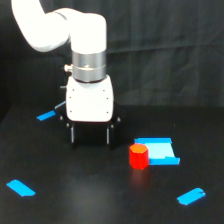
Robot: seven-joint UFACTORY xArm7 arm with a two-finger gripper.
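A red, faceted block [138, 156] stands right of centre on the dark table, at the front left corner of a light blue square [160, 149] with darker blue edging. Part of that corner is hidden behind the block. My gripper [91, 134] hangs under the white arm, left of the red block and apart from it. Its two dark fingers are spread wide, with nothing visible between them.
Blue strips lie flat at the front left [21, 188], at the front right [190, 196] and at the back left [46, 116]. Bare dark table fills the front middle. A dark curtain [165, 60] hangs behind.
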